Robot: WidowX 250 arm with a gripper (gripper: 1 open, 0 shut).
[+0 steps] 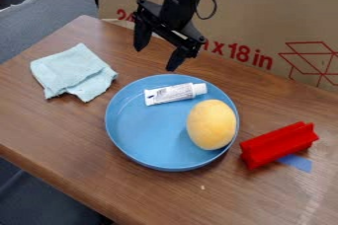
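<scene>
My black gripper [157,45] hangs open at the top centre, above the back of the table, with nothing visible between its fingers. Below it is a blue plate [148,130] holding a white tube [173,93] and a pale yellow, rounded object [211,124]. A light blue folded cloth [73,71] lies to the left of the plate, and a red object [276,145] lies to the right.
A piece of blue tape [295,163] is beside the red object. A cardboard panel [278,17] stands along the back. The wooden table [93,165] is clear at the front left.
</scene>
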